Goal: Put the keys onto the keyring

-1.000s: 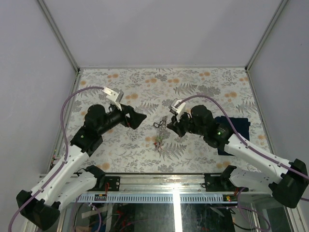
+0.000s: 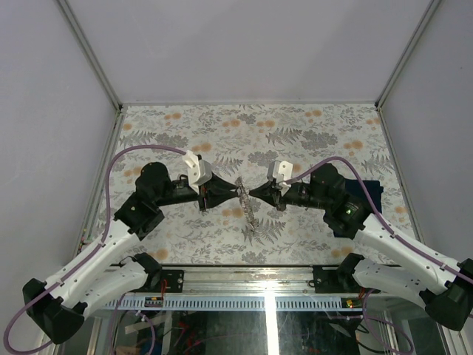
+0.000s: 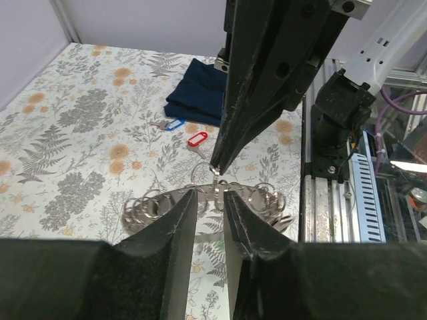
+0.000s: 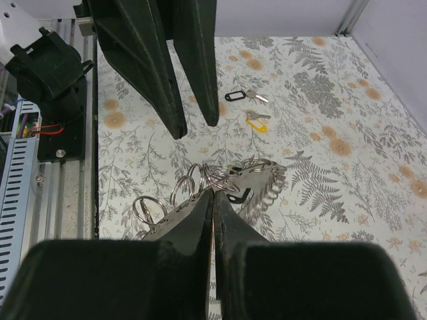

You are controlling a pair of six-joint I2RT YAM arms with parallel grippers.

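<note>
A silvery keyring (image 2: 247,211), a long metallic band with several wire rings, hangs between the two grippers in the top view. My right gripper is shut, and the keyring (image 4: 270,179) hangs at its tips with a black clip (image 4: 240,197) on it. From the left wrist view, a small silver bit shows at the right fingertips, above the blurred keyring (image 3: 150,208). My left gripper stands part open, its fingertips close in front of the band; whether they touch cannot be told.
Keys with a blue tag (image 3: 175,125) and a red tag (image 3: 198,139) lie on the patterned table. On the left side lie keys with a black tag (image 4: 235,96) and a yellow tag (image 4: 256,125). A folded dark cloth (image 3: 198,90) rests at the right. The table's far part is clear.
My left gripper has moved right, up to the keyring. My right gripper has shifted slightly left with the keyring, whose lower end has swung about; its coloured pieces no longer show from above.
</note>
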